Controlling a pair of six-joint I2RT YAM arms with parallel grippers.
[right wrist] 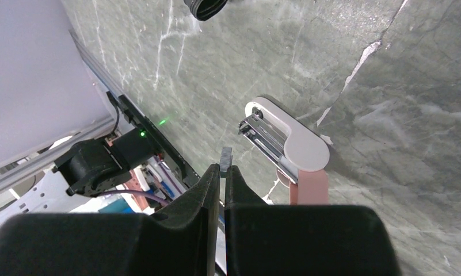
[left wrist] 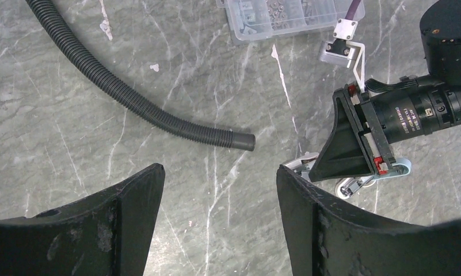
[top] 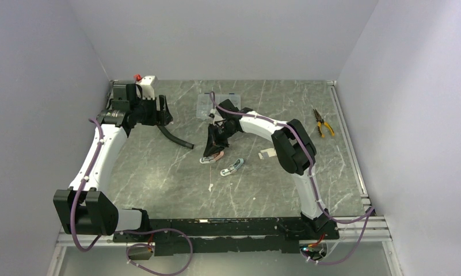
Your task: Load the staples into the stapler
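My right gripper is shut on a short grey strip of staples (right wrist: 226, 156), which sticks out past its fingertips. Close to it in the right wrist view, a pink and white stapler (right wrist: 306, 146) lies on the table with its metal staple channel (right wrist: 263, 138) exposed. The strip appears apart from the channel in that view; its height above the table is hard to judge. A second stapler, blue and white (top: 232, 167), lies to the right in the top view. My left gripper is open over bare table, nothing between its fingers.
A black corrugated hose (left wrist: 159, 118) curves across the table's left side. At the back stands a clear compartment box (top: 204, 106). Pliers (top: 323, 123) lie far right, and a small pale packet (top: 267, 153) sits right of the staplers. The front of the table is mostly clear.
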